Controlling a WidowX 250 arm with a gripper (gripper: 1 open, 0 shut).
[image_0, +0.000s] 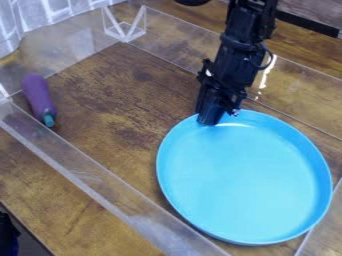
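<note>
A large blue round plate (245, 185) lies in the right lower part of the camera view, inside a clear-walled area on a wooden floor. My black gripper (213, 114) reaches down from the top with its tip at the plate's upper rim. It looks shut; whether anything thin is between its fingers is hidden.
A purple object with a teal tip (38, 97) lies at the left. Clear plastic walls run along the left side and behind the arm. The bare wooden floor (127, 100) left of my gripper is free.
</note>
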